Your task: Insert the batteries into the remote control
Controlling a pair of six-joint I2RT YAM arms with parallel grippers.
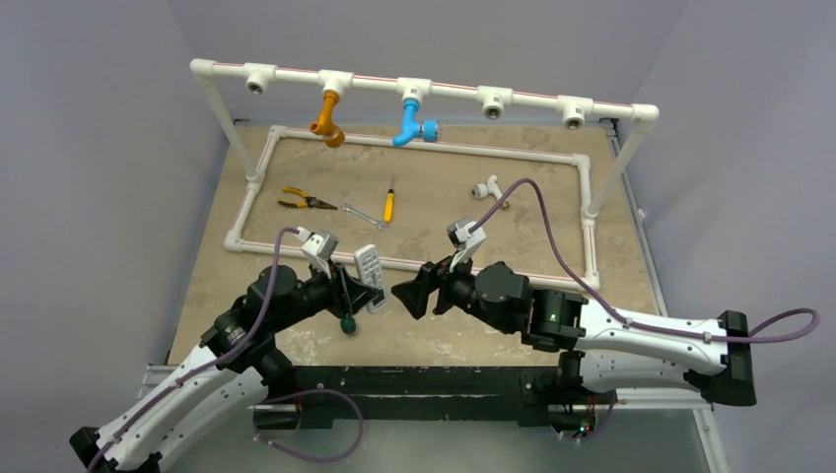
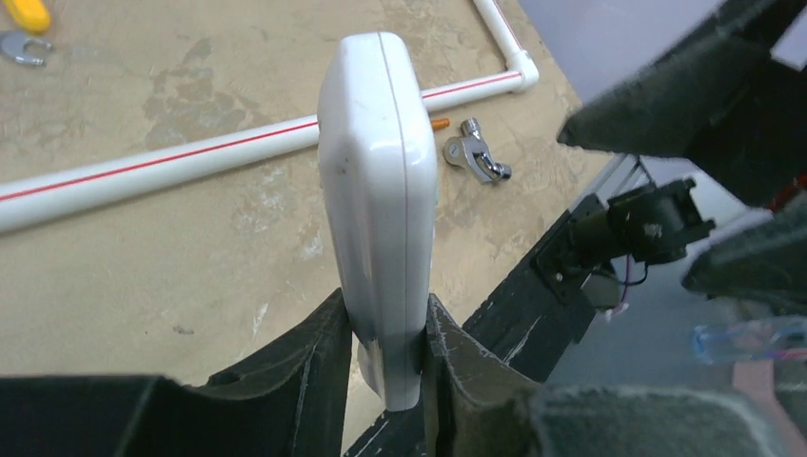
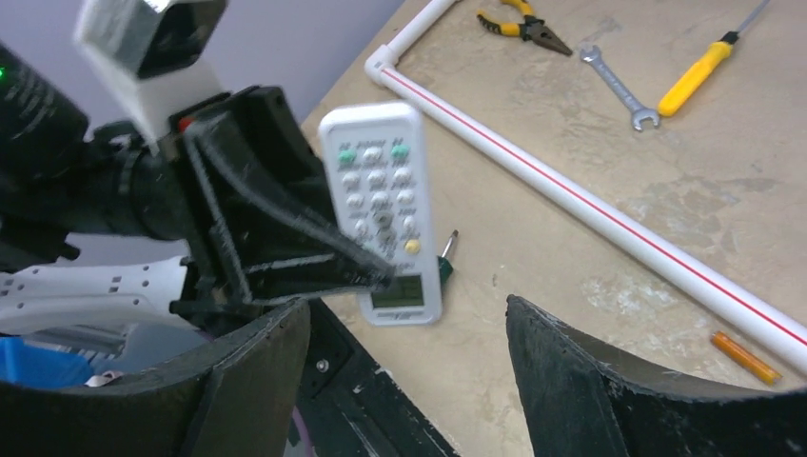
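Note:
My left gripper is shut on the white remote control (image 1: 369, 264), which stands upright, side-on in the left wrist view. In the right wrist view the remote (image 3: 376, 152) shows its buttons and small screen toward my right gripper. My right gripper is apart from it, just to the right, with its fingers spread and nothing between them. A small orange cylinder (image 3: 745, 358), possibly a battery, lies on the table by the front pipe.
Pliers (image 1: 306, 202), a wrench (image 1: 360, 214), a screwdriver (image 1: 388, 205) and a fitting (image 1: 493, 192) lie inside the pipe frame (image 1: 590, 256). A green-handled screwdriver (image 1: 348, 324) lies below the left gripper. A pipe rack (image 1: 453, 91) spans the back.

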